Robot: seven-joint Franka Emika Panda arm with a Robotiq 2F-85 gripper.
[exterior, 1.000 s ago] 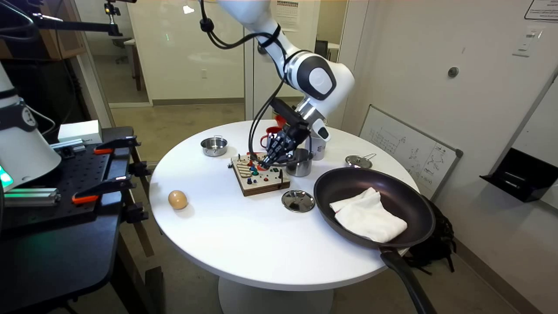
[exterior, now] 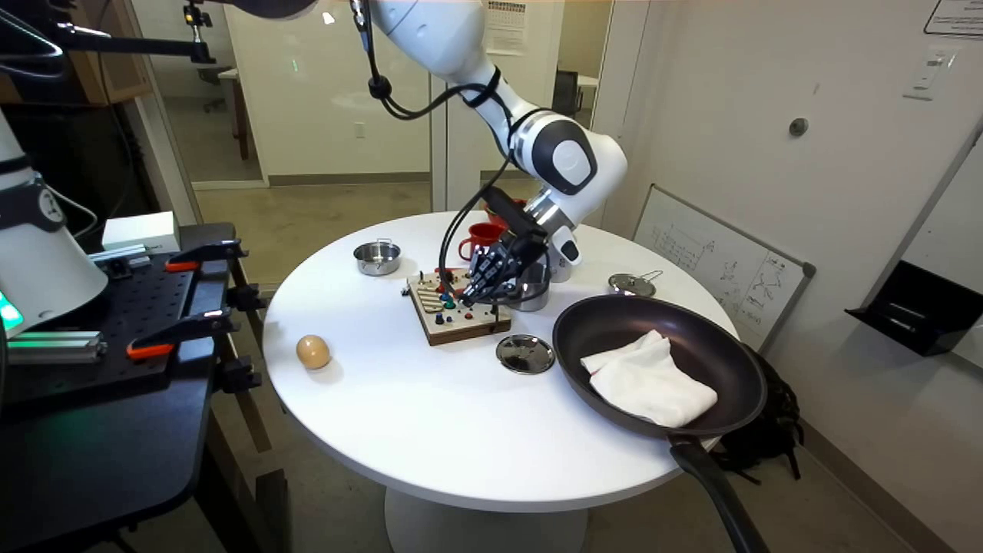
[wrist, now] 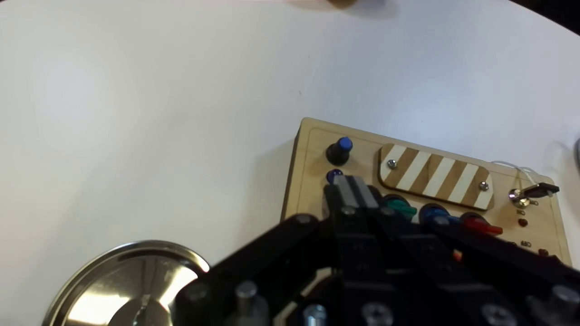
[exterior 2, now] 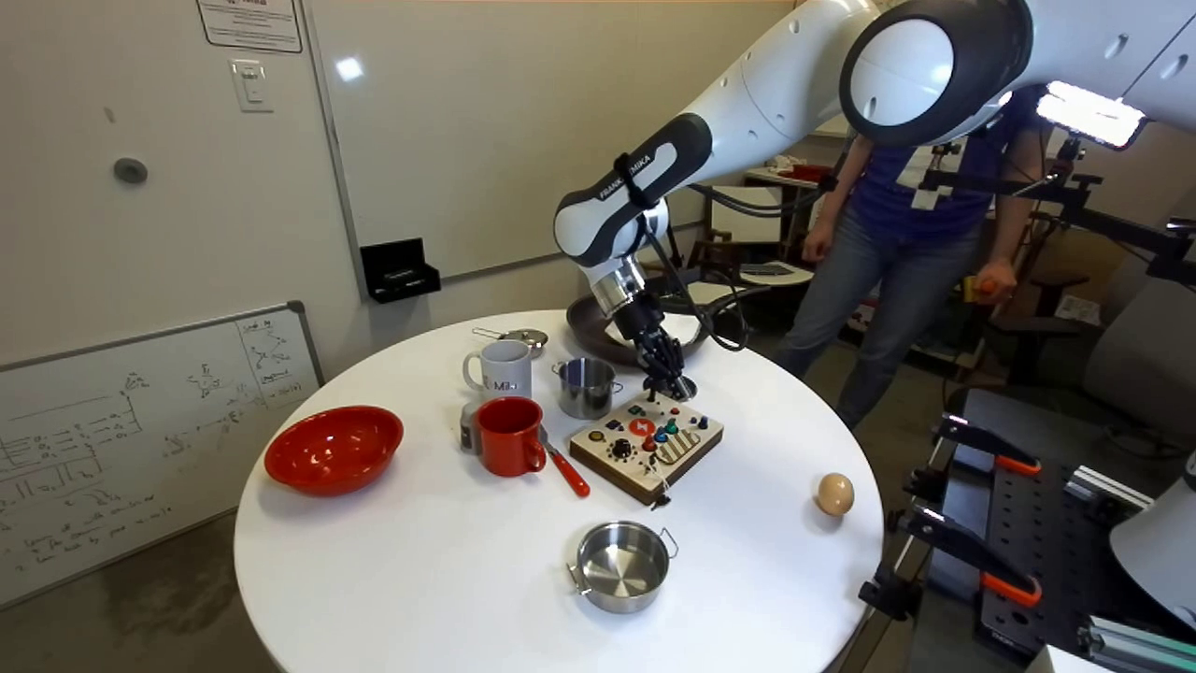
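Observation:
A wooden board [exterior: 462, 324] with coloured knobs, switches and a striped strip lies flat on the white table. My gripper is shut, and nothing shows between its fingers. It points down over the board's knob area, near a small dark blue button [wrist: 334, 174] and a green knob [wrist: 401, 207] in the wrist view. Whether the fingertips touch any control cannot be made out. A taller blue-topped knob [wrist: 340, 151] stands at the board's corner, apart from the fingers. My gripper hides part of the board in the wrist view.
Close to the board are a steel lid [exterior: 525, 354], a steel pot [exterior 2: 586, 388] and a red mug [exterior 2: 510, 436]. A black pan [exterior: 660, 365] holds a white cloth [exterior: 652, 379]. The egg [exterior: 313, 351] sits alone, with bare table in front.
My arm and gripper have come down a little in exterior view 1, closer to the board. The board and the things around it have stayed put.

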